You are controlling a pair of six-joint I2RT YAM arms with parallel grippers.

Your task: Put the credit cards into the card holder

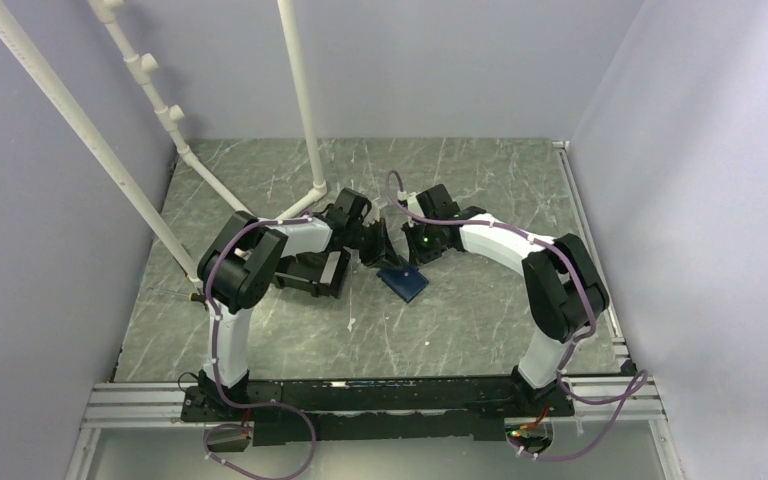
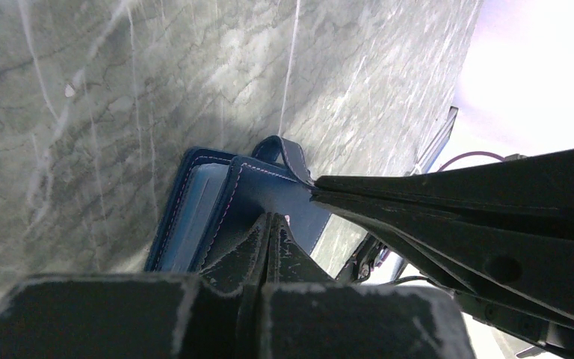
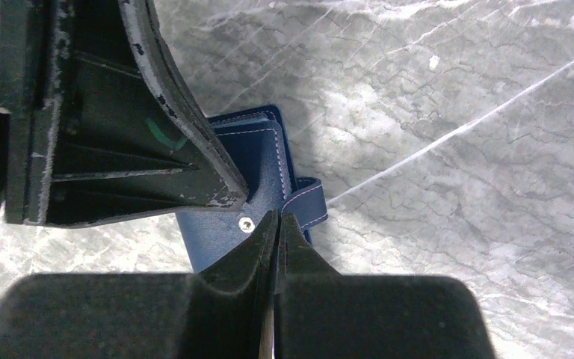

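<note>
The dark blue card holder (image 1: 406, 284) lies on the table between both arms. In the left wrist view its cover (image 2: 250, 198) sits over a lower layer along one edge, and its strap (image 2: 293, 158) stands curled up. Over the cover, my left gripper is shut, its tips at or just above the surface. My right gripper is shut too, its tips meeting the end of the strap; whether the strap is pinched cannot be told. A silver snap button (image 3: 247, 224) shows on the cover. No credit card can be made out.
A dark open box (image 1: 312, 280) stands under the left arm. White pipes (image 1: 305, 110) rise at the back left. The table (image 1: 460, 330) is clear in front of the holder and to its right.
</note>
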